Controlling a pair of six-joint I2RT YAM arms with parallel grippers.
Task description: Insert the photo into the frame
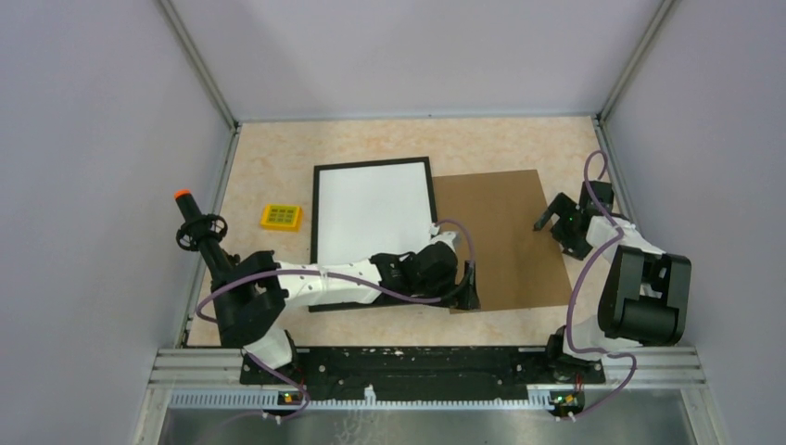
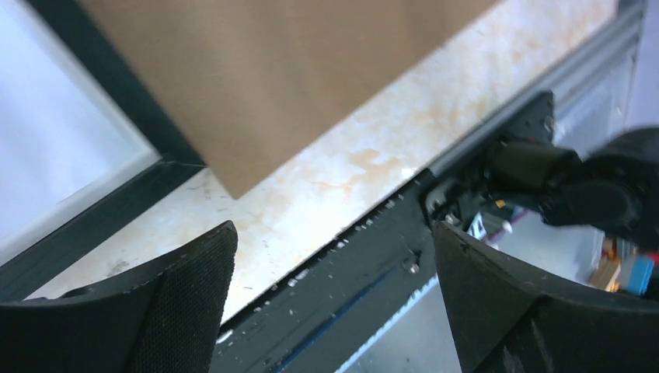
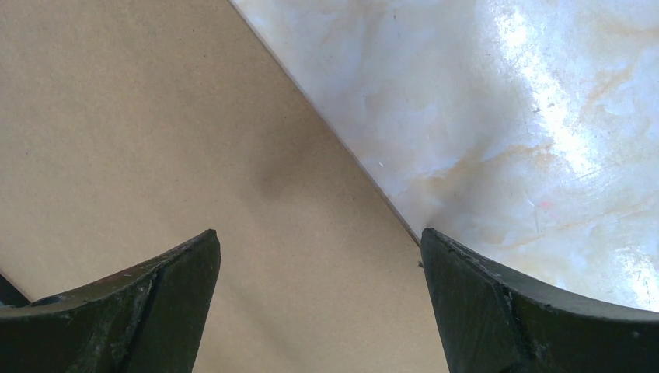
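Observation:
The black-edged frame (image 1: pixel 373 165) lies flat left of centre, its inside a plain white surface (image 1: pixel 371 213); whether that is the photo, I cannot tell. Against the frame's right side lies a brown board (image 1: pixel 505 241), its left edge along the black border. My left gripper (image 1: pixel 466 295) is over the board's lower left corner. In the left wrist view the left gripper stands open with nothing between its fingers. At the board's right edge is my right gripper (image 1: pixel 547 237). The right wrist view shows the right gripper open, the board's edge (image 3: pixel 342 144) running between its fingers.
A yellow box (image 1: pixel 281 217) sits left of the frame. Further left, a black pole with an orange tip (image 1: pixel 202 232) rises near the wall. Tabletop behind the frame and board is clear. The left forearm covers the frame's lower part.

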